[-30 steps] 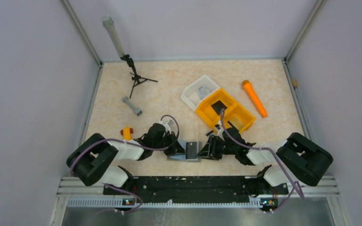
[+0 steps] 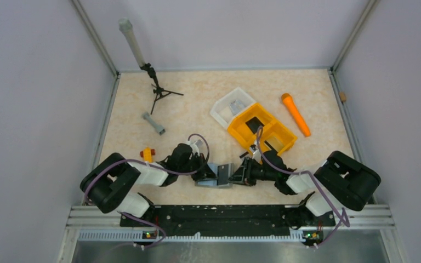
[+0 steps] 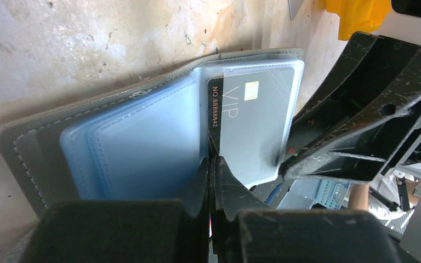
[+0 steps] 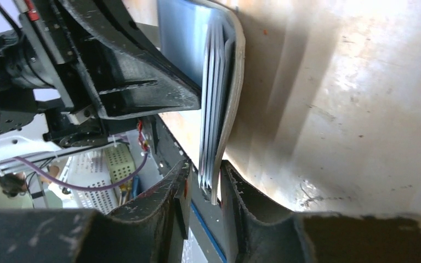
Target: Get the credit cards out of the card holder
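The card holder (image 2: 208, 182), grey with blue sleeves, lies spread on the table near the front. In the left wrist view a grey VIP card (image 3: 255, 115) sits in its clear sleeve. My left gripper is shut, its tips down on the card's dark edge strip, with nothing showing between them. From the right, my right gripper reaches the holder's side edge. Its fingers stand a little apart, one on each side of the stacked layers (image 4: 212, 109). Whether they touch the layers is hard to tell.
Behind the holder, an orange divided box (image 2: 241, 125) contains dark cards, with a white tray (image 2: 222, 113) joined to it. An orange microphone (image 2: 296, 114) lies back right. A small tripod (image 2: 158, 90) and a grey dumbbell-shaped object (image 2: 153, 123) occupy the left.
My right gripper and arm have shifted slightly left toward the holder's edge. The left arm has moved very slightly right; its gripper remains over the holder.
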